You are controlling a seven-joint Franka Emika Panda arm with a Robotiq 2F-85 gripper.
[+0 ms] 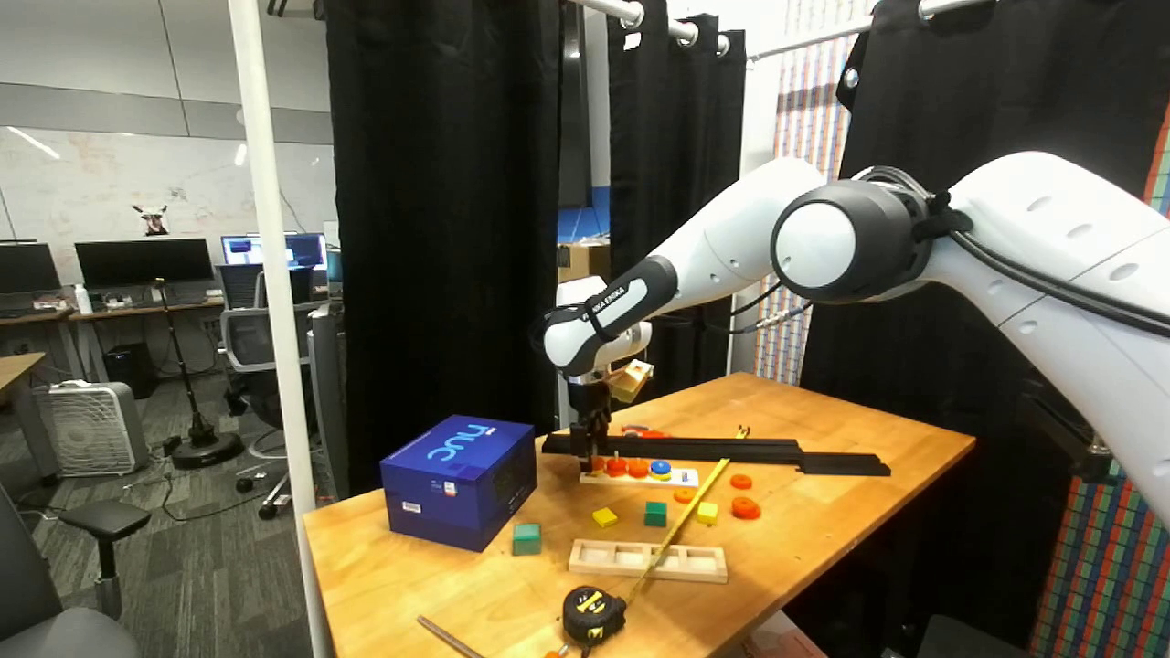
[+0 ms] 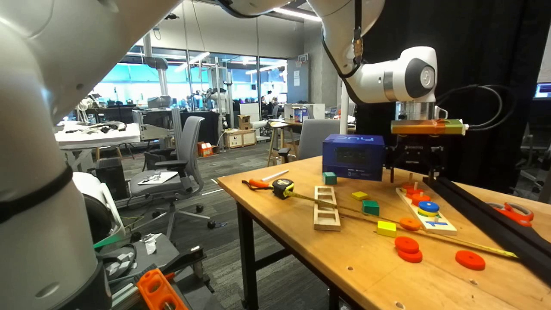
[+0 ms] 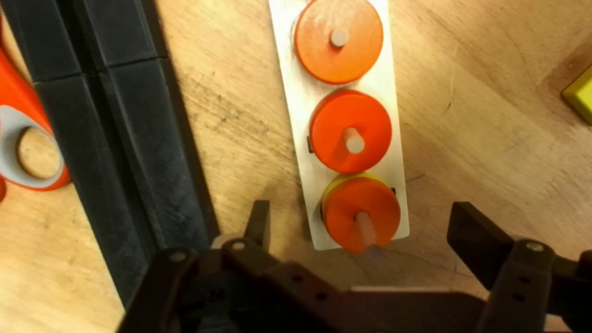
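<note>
A white peg board [image 3: 349,111] carries a row of pegs with discs on them. At its end in the wrist view, an orange disc [image 3: 358,213] lies over a yellow one around a peg; two more pegs hold a red disc [image 3: 338,133] and an orange disc [image 3: 327,44]. My gripper is open, one finger either side of the board's end, with nothing clamped. The blue disc [image 2: 428,206] sits above a yellow one on the board's other end, outside the wrist view.
Black rails [image 3: 133,144] run close beside the board, with red scissors [image 2: 511,212] beyond. A blue box [image 2: 354,157] stands near the gripper. Loose red discs [image 2: 408,248], a wooden tray [image 2: 326,224], blocks and a tape measure [image 1: 592,612] lie around the table.
</note>
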